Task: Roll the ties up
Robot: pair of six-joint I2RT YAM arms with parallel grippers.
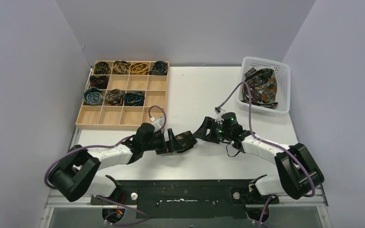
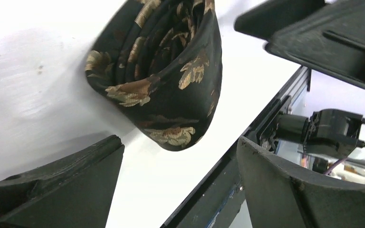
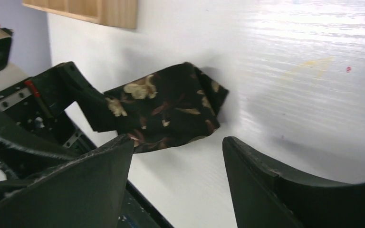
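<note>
A dark tie with gold leaves (image 1: 187,139), rolled into a loose coil (image 2: 180,99), rests on the white table between my grippers. In the left wrist view its open folds face up and my left gripper stands open at its near side, holding nothing. In the right wrist view the coil (image 3: 166,109) lies ahead of my right gripper, whose fingers are apart and empty.
A wooden grid box (image 1: 90,114) with several rolled ties stands at back left, some cells empty. A white basket (image 1: 280,83) with more ties sits at back right. The table's middle behind the grippers is clear.
</note>
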